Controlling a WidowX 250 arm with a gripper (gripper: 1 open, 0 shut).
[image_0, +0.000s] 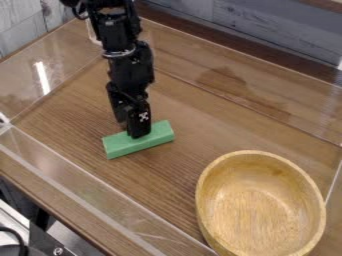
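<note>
My black gripper (131, 124) reaches down from the top left and hangs low at the back edge of a green block (138, 142) lying flat on the wooden table. The gripper looks open, though its dark fingers are hard to separate; the far side of the block is partly hidden behind them.
A round light wooden bowl (261, 208) stands at the front right of the table (241, 80). The table is clear to the right and behind. Dark space with cables lies past the table's edge at the lower left.
</note>
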